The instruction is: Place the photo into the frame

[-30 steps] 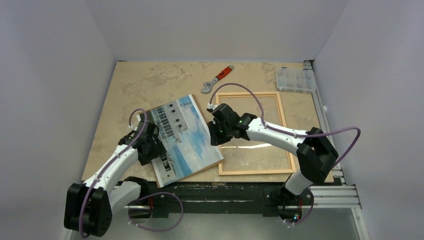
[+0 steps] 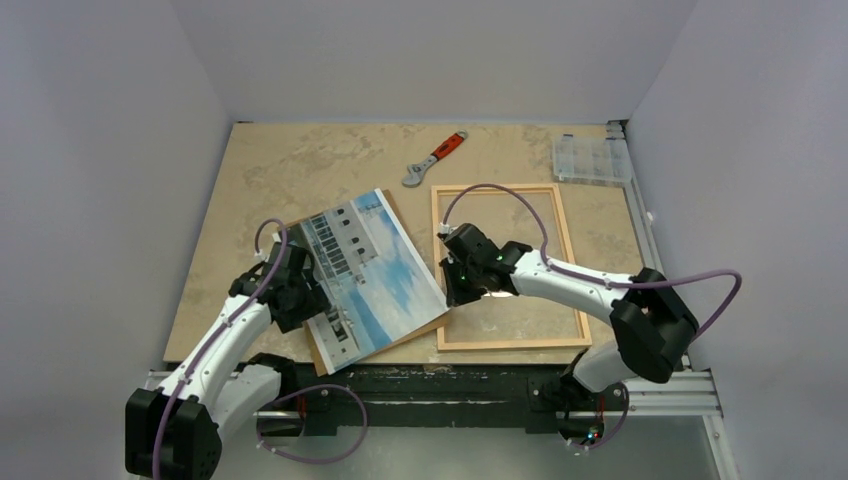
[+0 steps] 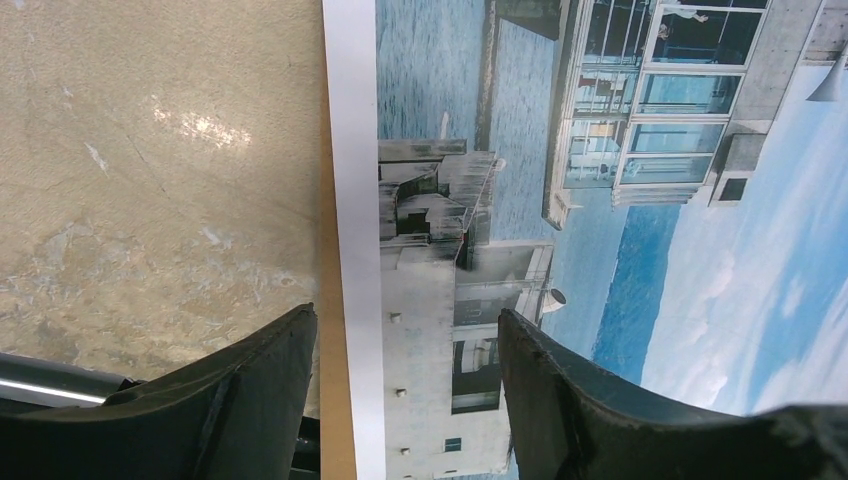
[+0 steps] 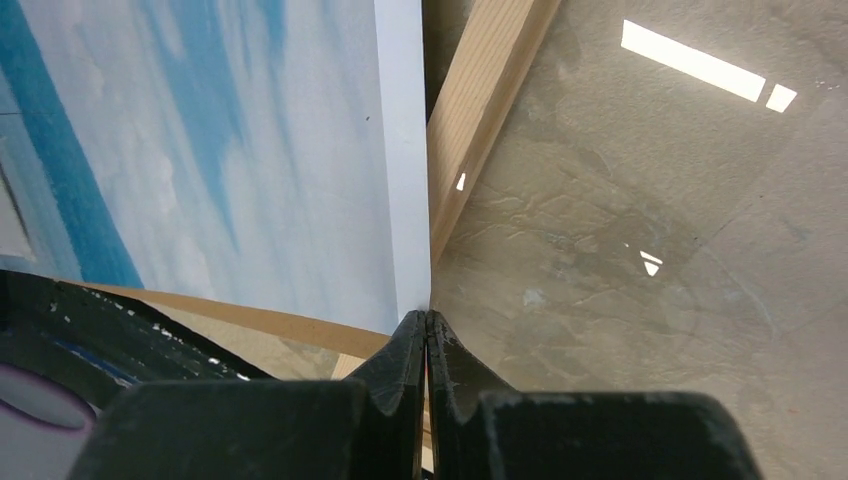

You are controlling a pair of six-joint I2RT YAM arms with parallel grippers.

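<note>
The photo (image 2: pixel 375 275), a building under blue sky with a white border, lies askew on a brown board (image 3: pixel 335 400) at left, its corner reaching the light wooden frame (image 2: pixel 500 344) at right. My left gripper is part open over the photo's white left edge, nothing seen held. My right gripper is shut at the photo's right corner, its tips on the white margin (image 4: pixel 405 200); the corner may be pinched between them, too small to tell.
An adjustable wrench (image 2: pixel 435 158) lies at the back; a clear plastic case (image 2: pixel 590 158) sits at back right. The table's back left is clear. The table's front edge runs just below photo and frame.
My right gripper has moved down to the photo's right corner and its arm has shifted. The left arm has moved only slightly.
</note>
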